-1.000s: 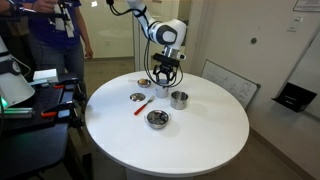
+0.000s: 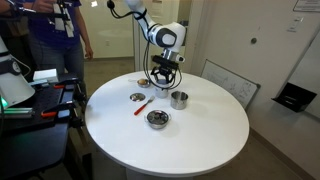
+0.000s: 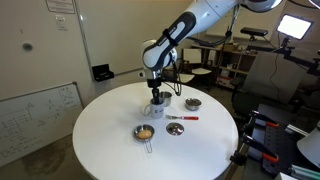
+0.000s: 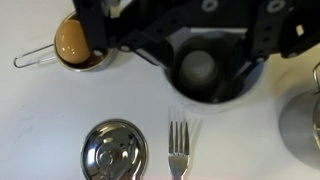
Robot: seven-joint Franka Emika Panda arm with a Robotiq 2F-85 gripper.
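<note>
A light grey mug stands upright on the white round table, and its dark inside shows in the wrist view. A pale round shape is visible down in the mug; I cannot tell what it is. My gripper is right over the mug's mouth, pointing down. Its dark fingers stand apart on either side of the opening, and nothing shows gripped between them. In exterior view 1 the gripper hides part of the mug.
Close by are a steel pot, a small pan holding a brown egg-like thing, a round metal lid, a red-handled fork and a bowl. Much of the table is bare.
</note>
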